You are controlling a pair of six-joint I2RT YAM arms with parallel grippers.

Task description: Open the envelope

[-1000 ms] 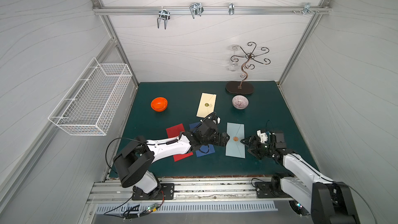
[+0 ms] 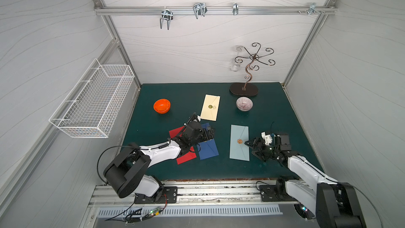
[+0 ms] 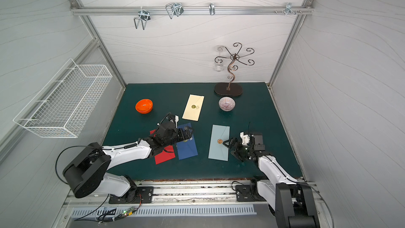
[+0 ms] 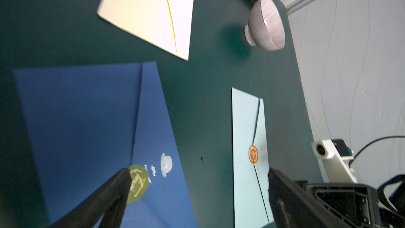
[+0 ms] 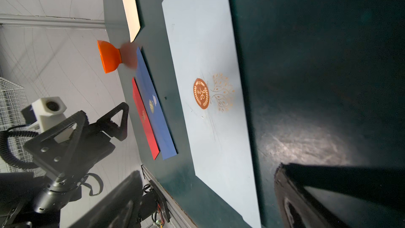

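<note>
Flat on the table lies a light blue envelope (image 2: pixel 237 147) with an orange seal (image 5: pixel 201 93); its flap looks closed. My right gripper stands open at its right side, nothing between the fingers. A dark blue envelope (image 4: pixel 88 122) with a gold-green seal (image 4: pixel 138 183) lies under my left gripper, which is open and empty above it. A red envelope (image 2: pixel 186 157) is partly hidden beneath the left arm. Farther back rests a cream envelope (image 2: pixel 209 107) with a dark seal.
An orange bowl (image 2: pixel 162 106) stands at the back left and a pale bowl (image 2: pixel 244 103) at the back right. Behind that rises a metal stand (image 2: pixel 243 89). A white wire basket (image 2: pixel 99 101) hangs on the left wall. The table's right side is otherwise clear.
My left gripper has moved left, from near the light blue envelope to over the dark blue one. The right arm and the envelopes have stayed in place.
</note>
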